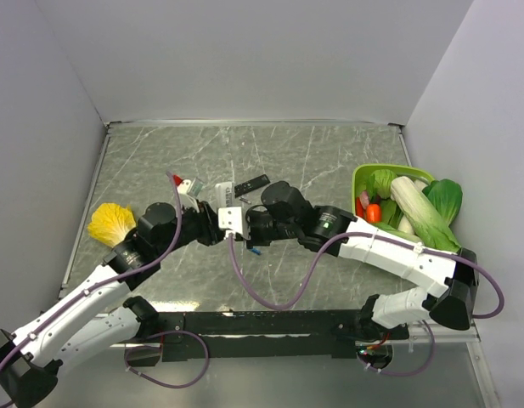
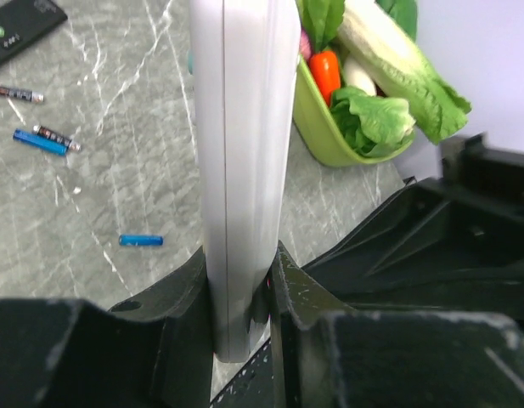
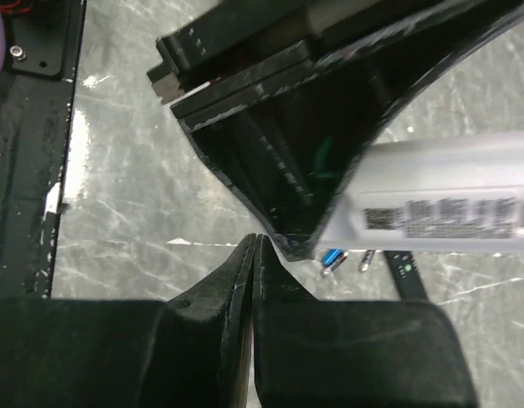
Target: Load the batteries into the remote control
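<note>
In the left wrist view, the white remote control (image 2: 246, 127) stands up out of my left gripper, which is shut on its lower end. The right wrist view shows the remote's back with a labelled battery cover (image 3: 453, 217), to the right of a black left finger (image 3: 270, 161). My right gripper is shut, its tips together with nothing between them; the cover lies outside them. Batteries rest loose on the table: a blue one (image 2: 141, 240) alone, and a blue one (image 2: 39, 141) beside a dark one (image 2: 58, 138), with another dark battery (image 2: 17, 93) nearby.
A black device with buttons (image 1: 251, 184) lies on the table behind the grippers. The green vegetable basket (image 1: 357, 189) stands at right, and a yellow leafy vegetable (image 1: 111, 223) at left. Both arms crowd together at the centre; the table's back is mostly clear.
</note>
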